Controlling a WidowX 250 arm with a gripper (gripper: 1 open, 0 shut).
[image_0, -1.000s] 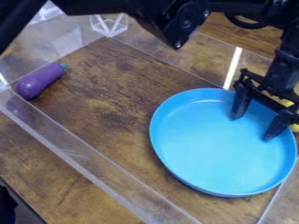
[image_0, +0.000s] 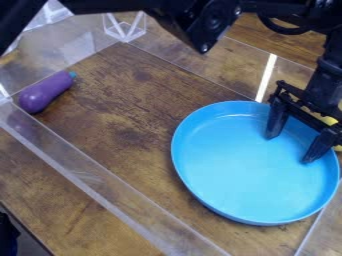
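My black gripper (image_0: 294, 140) is low over the right rear part of a blue round plate (image_0: 234, 170), its two fingers apart and pointing down into it. A small yellow object (image_0: 334, 124) shows behind the fingers at the right edge, partly hidden by them; I cannot tell whether it touches them. A purple toy eggplant (image_0: 47, 92) lies at the left on the wooden surface.
Clear plastic walls (image_0: 94, 190) run along the left and front of the wooden floor, with another at the back. Bare wood (image_0: 127, 100) fills the middle left of the view, beside the plate. My arm spans the top of the view.
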